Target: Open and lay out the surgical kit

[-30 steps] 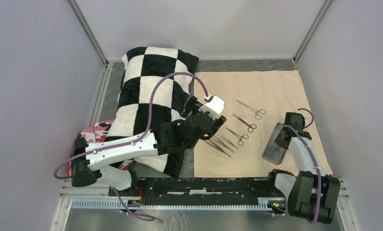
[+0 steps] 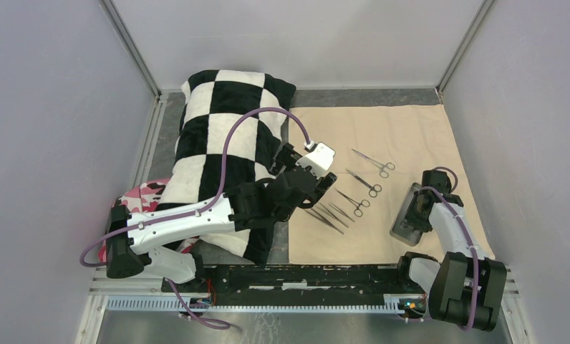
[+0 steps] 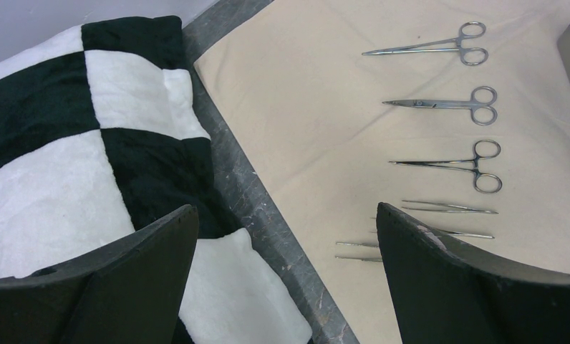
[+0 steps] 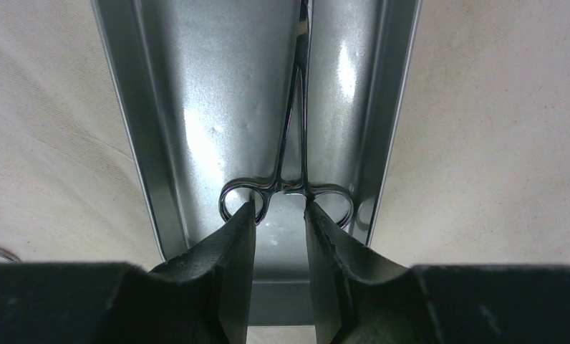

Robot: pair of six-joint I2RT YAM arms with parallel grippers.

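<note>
A metal tray (image 2: 404, 218) lies on the right of the beige cloth (image 2: 325, 129). In the right wrist view it holds a long ring-handled instrument (image 4: 299, 79), with my right gripper open over its rings, fingertips close to them. Scissor-like instruments (image 3: 440, 103) and several slim instruments (image 3: 450, 210) lie in a row on the cloth left of the tray. My left gripper hangs open above the cloth's left edge, nothing between its fingers.
A black-and-white checkered padded cloth (image 2: 225, 136) fills the left of the work area, with a pink patterned cloth (image 2: 135, 197) beside it. Walls enclose the sides and back. The back of the beige cloth is mostly clear.
My right gripper has shifted slightly toward the front over the tray. The left arm and the instruments on the cloth look unchanged.
</note>
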